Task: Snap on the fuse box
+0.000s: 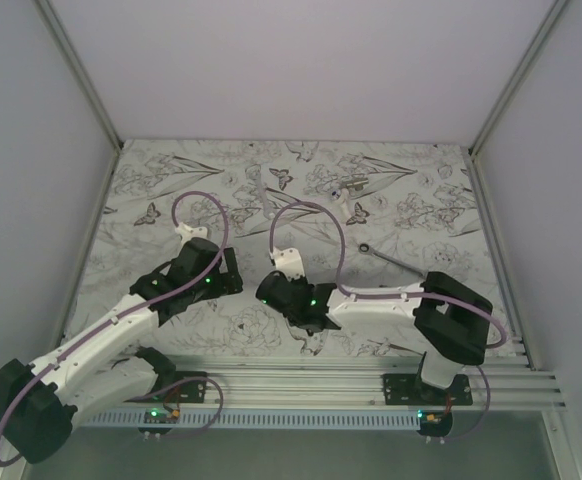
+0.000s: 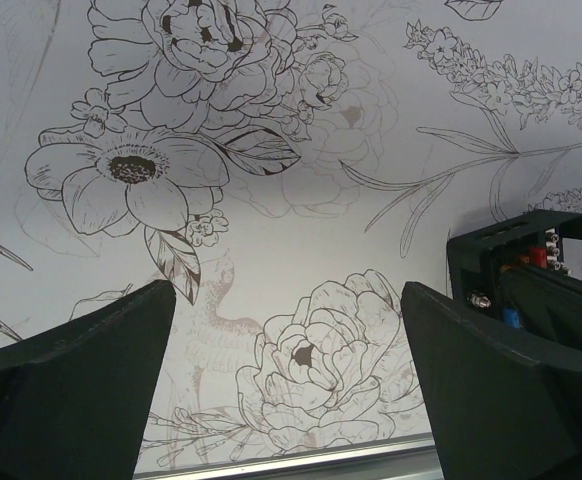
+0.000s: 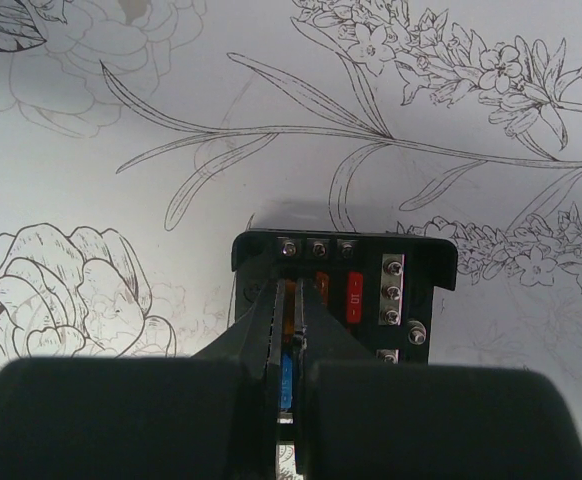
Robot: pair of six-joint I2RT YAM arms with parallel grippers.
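Note:
The black fuse box [image 3: 411, 300], with orange, red and blue fuses and rows of metal screws, lies on the floral mat. My right gripper is shut over its left half, fingertips at the orange and blue fuses, hiding part of them; I cannot tell whether they touch. In the top view the box is mostly hidden under the right arm. In the left wrist view the fuse box [image 2: 466, 265] sits at the right, beside my left gripper, whose fingers stand open with only mat between them.
A wrench [image 1: 391, 258] lies on the mat [image 1: 201, 165] to the right, and small pale tools [image 1: 346, 200] lie at the back. The back of the mat is mostly clear. Side walls and a metal rail bound the area.

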